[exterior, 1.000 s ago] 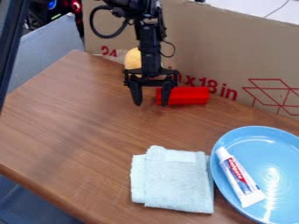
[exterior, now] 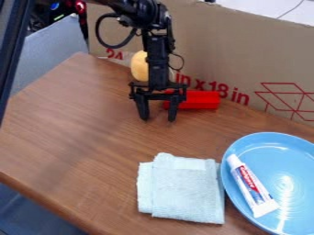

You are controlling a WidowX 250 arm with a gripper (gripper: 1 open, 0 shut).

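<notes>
My black gripper [exterior: 159,112] is low over the wooden table [exterior: 73,138], its two fingers apart and pointing down, with no object visible between them. Just behind it a red block [exterior: 200,99] lies against the cardboard box, partly hidden by the gripper. A yellow rounded object [exterior: 140,66] sits behind the arm, also partly covered.
A folded pale cloth [exterior: 181,186] lies at the front. A blue plate [exterior: 292,179] at the right holds a toothpaste tube [exterior: 252,187]. A cardboard box [exterior: 245,64] walls off the back. The table's left and middle are clear.
Since one second ago my gripper has moved down and slightly toward the camera.
</notes>
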